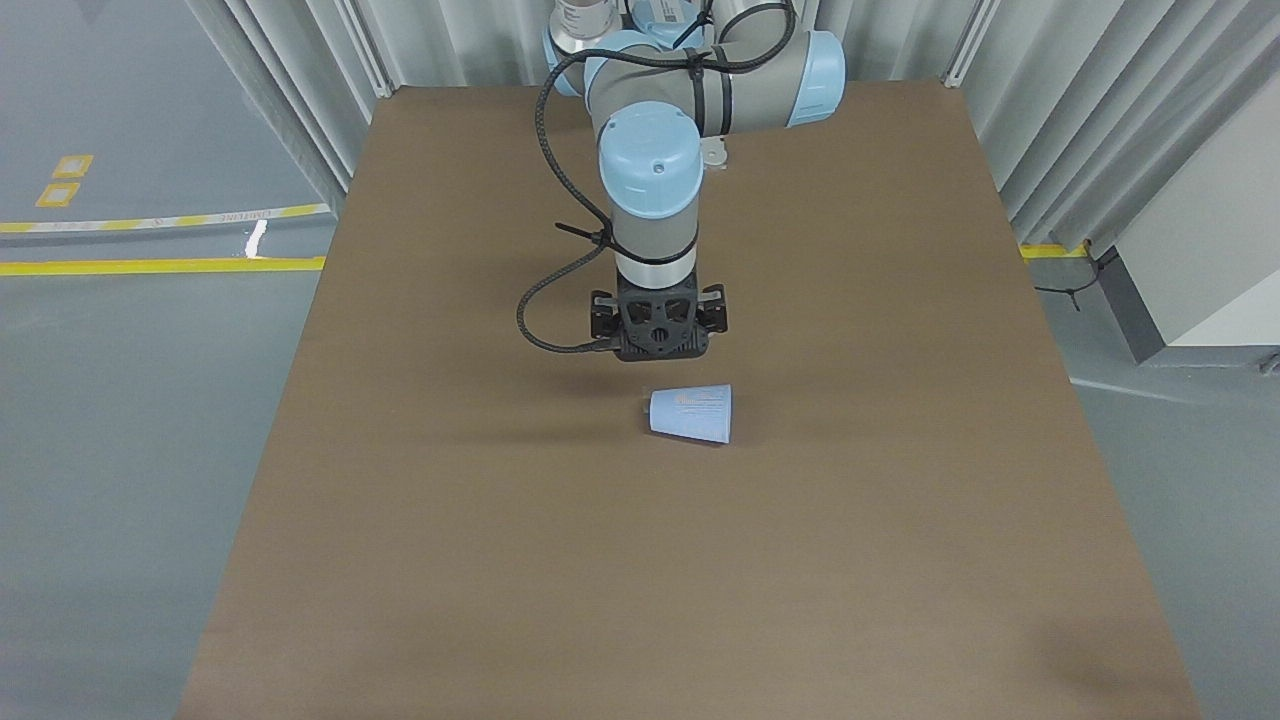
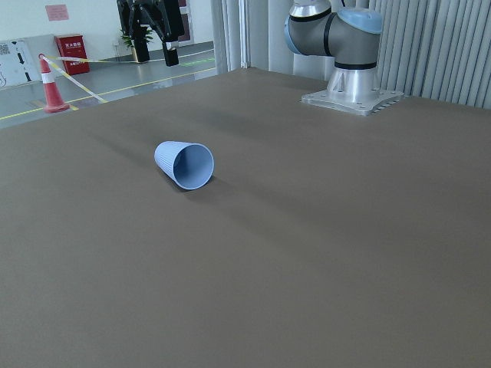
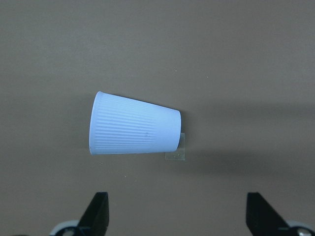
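A light blue ribbed cup (image 1: 690, 413) lies on its side on the brown table (image 1: 672, 564), just in front of my gripper (image 1: 659, 336) in the front view. In the left view the cup (image 2: 170, 161) shows its open mouth, with the gripper (image 2: 157, 46) raised above the table at the top. The wrist view has the cup (image 3: 133, 123) centre-left, a small clear patch (image 3: 174, 156) by its narrow end. My gripper is open, its two fingers wide apart at the bottom edge, nothing between them.
The table is otherwise clear around the cup. The arm's base (image 2: 353, 100) stands at the back. Grey curtains (image 2: 430, 54) hang behind the table, and floor lies beyond both side edges in the front view.
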